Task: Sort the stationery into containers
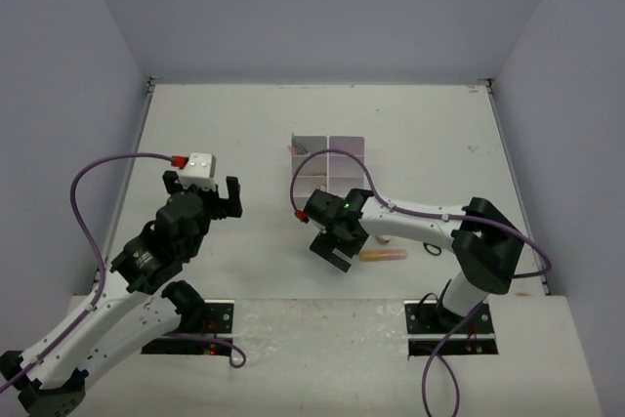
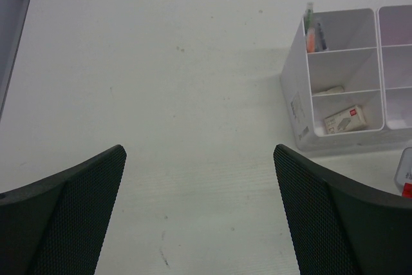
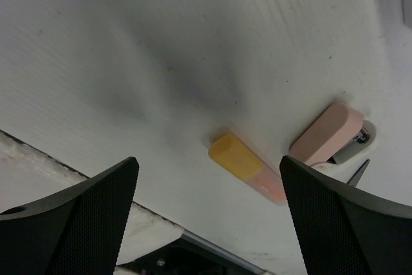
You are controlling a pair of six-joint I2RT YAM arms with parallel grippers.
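On the table lies an orange and pink marker [image 3: 248,167], just right of my right gripper [image 1: 335,253] in the top view. That gripper is low over the front middle and open, with table surface between its fingers. Beyond the marker, in the right wrist view, are a pink stapler [image 3: 328,134] and the tip of the scissors [image 3: 358,172]; their handles [image 1: 433,249] show in the top view. My left gripper [image 1: 202,192] hovers at the left, open and empty. A divided organizer [image 2: 297,111] holds pens [image 2: 315,35] and a small eraser box [image 2: 346,120].
A second organizer section [image 1: 347,148] adjoins on the right, its inside partly hidden by the right arm. The left and back of the table [image 1: 225,119] are clear. The table's front edge runs close to my right gripper.
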